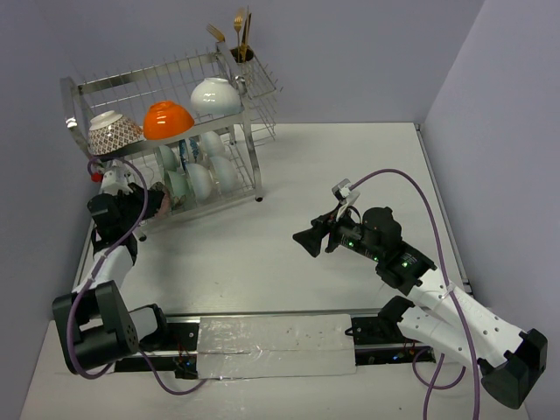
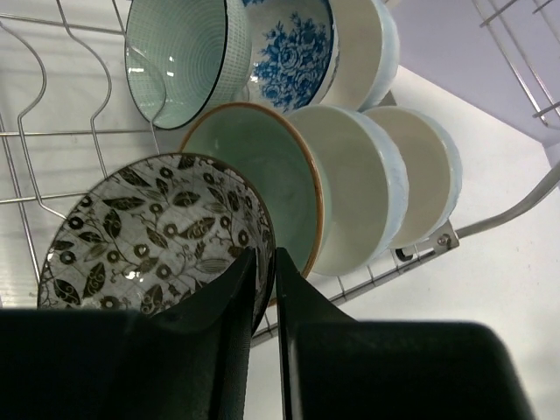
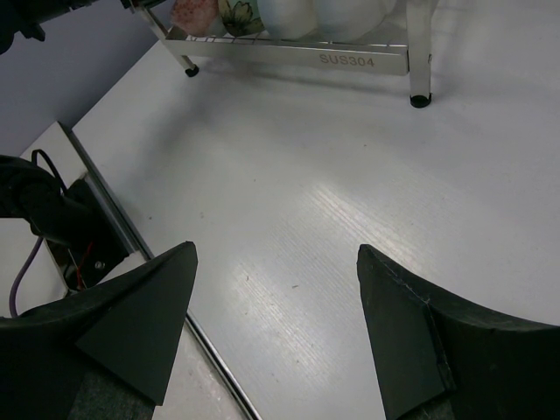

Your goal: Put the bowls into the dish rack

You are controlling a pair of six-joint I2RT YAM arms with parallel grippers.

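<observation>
My left gripper (image 1: 149, 197) is at the lower tier of the steel dish rack (image 1: 219, 203), its fingertips at the rim of a dark floral-patterned bowl (image 2: 144, 236); whether they grip it is unclear. Beside that bowl stand a green bowl (image 2: 236, 149), cream bowls (image 2: 346, 192), a blue floral bowl (image 2: 289, 66) and a pale speckled bowl (image 2: 179, 48). A patterned bowl (image 1: 114, 140), an orange bowl (image 1: 166, 121) and a white bowl (image 1: 214, 98) sit on the upper tier. My right gripper (image 1: 324, 227) stands open over the table, holding nothing.
A cutlery holder (image 1: 242, 54) with gold cutlery is at the rack's upper right. The table's middle and right (image 1: 262, 254) are clear. Walls border both sides and the back, and a purple cable loops over each arm.
</observation>
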